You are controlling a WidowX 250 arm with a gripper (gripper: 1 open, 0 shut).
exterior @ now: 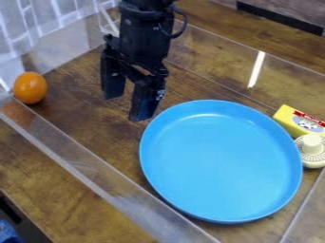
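My black gripper (128, 90) hangs over the wooden surface in the upper middle, its two fingers spread apart and open, with nothing visible between them. It is above and left of a large blue plate (219, 161). An orange round object (29, 87) sits at the left, by the clear wall, well apart from the gripper.
At the right edge lie a yellow box (299, 121) and a cream round knobbed object (311, 150), just beyond the plate. Clear plastic walls run along the left and bottom. Bare wood (229, 76) shows at the upper right and lower left.
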